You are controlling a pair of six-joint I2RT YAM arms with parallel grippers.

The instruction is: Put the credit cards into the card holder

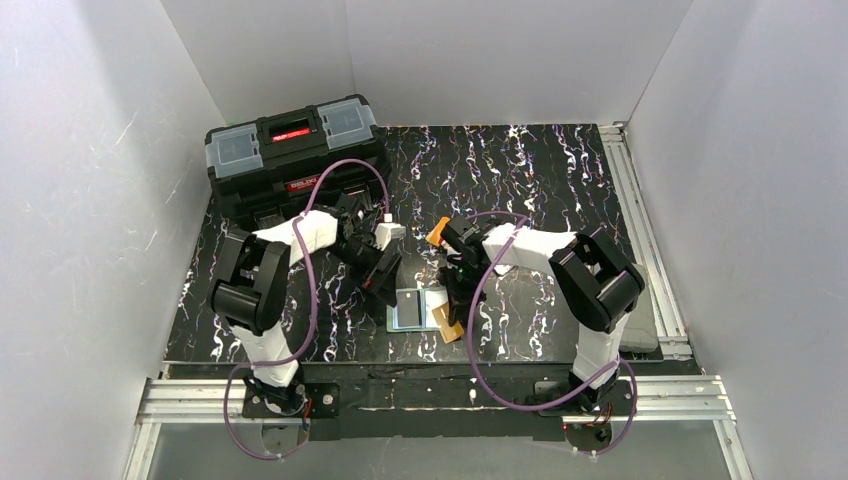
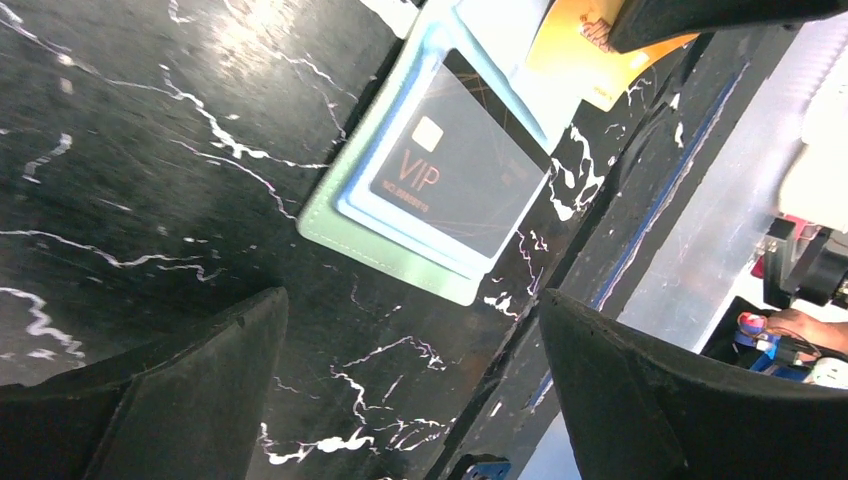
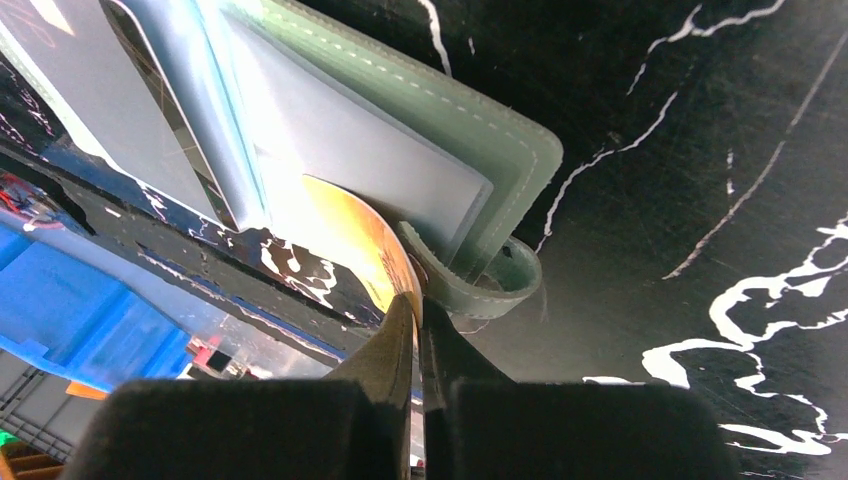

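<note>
The pale green card holder lies open near the front edge of the table. Its left side bears a grey VIP card in a clear pocket; the right side shows a whitish pocket. An orange card slants across the right side's front edge, bowed, its edge between the tips of my right gripper, which is shut on it. I cannot tell whether any of the card is inside the pocket. My left gripper stands open beside the holder's left end, with nothing between its fingers.
A black toolbox fills the back left. Another orange item lies behind my right gripper, partly hidden. The holder's strap curls up close to the right fingertips. The back right of the table is clear.
</note>
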